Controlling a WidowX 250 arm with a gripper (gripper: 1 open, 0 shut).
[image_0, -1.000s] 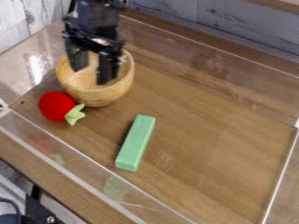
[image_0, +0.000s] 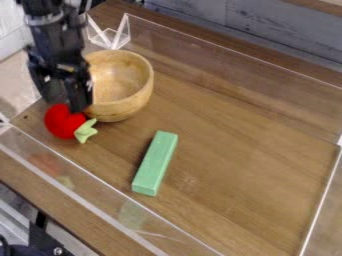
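Note:
My black gripper (image_0: 70, 96) hangs at the left, blurred by motion, its fingers pointing down just above a red strawberry-like toy (image_0: 62, 121) with a pale green top. Whether the fingers touch it is hard to tell. Right of them sits a wooden bowl (image_0: 131, 88). A mint-green bar (image_0: 155, 163) lies on the wooden table lower down.
The table (image_0: 247, 150) is bare across the middle and right. Clear walls (image_0: 321, 200) edge it at the front and right, and a grey panel (image_0: 261, 25) runs along the back.
The gripper has moved left from over the bowl to just above the red toy. The bowl and green bar look unmoved.

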